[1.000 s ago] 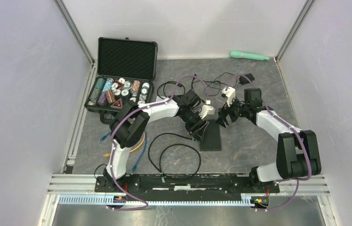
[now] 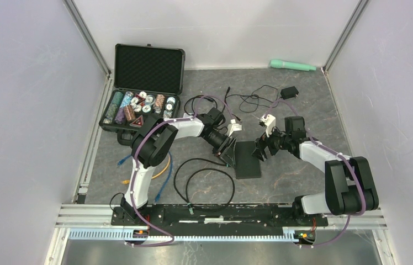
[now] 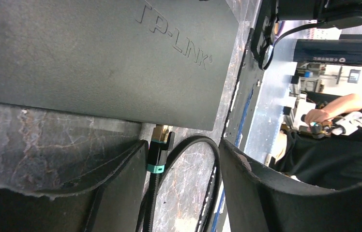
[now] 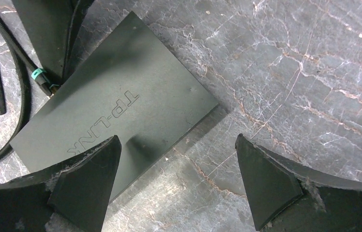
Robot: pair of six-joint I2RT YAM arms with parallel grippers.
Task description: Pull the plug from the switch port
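A dark TP-LINK switch [image 2: 247,168] lies flat on the grey marble floor. A black cable's plug [image 3: 158,152], with a teal band, sits at the switch's edge, its metal end at the port. My left gripper is open around this plug, one finger on either side. My right gripper stands open over the switch's opposite side, nothing between its fingers but part of the switch and bare floor in view.
An open case of chips [image 2: 138,110] is at back left. Loose black, blue and yellow cables lie around. A charger [image 2: 289,92] and a green cylinder [image 2: 292,64] are at back right. Floor right of the switch is fairly clear.
My left gripper has moved slightly left, toward the plug end. My right gripper has come toward the front, lower in the top view. The switch shows at most a very slight shift.
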